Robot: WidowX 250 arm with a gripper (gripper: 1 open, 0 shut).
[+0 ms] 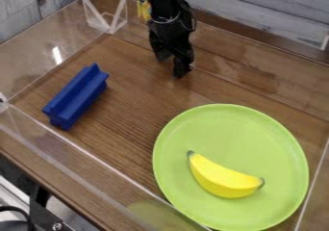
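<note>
My black gripper [175, 62] is low over the wooden table at the back middle, fingers pointing down; the dark fingers are too small to show clearly how far apart they stand. A long blue block [75, 95] lies at the left of the table, apart from the gripper. A yellow banana [224, 177] lies on a large green plate [232, 123] at the front right.
A yellow can [144, 8] stands at the back, partly behind the arm. Clear plastic panels [33, 47] line the left side. The middle and back right of the table are bare.
</note>
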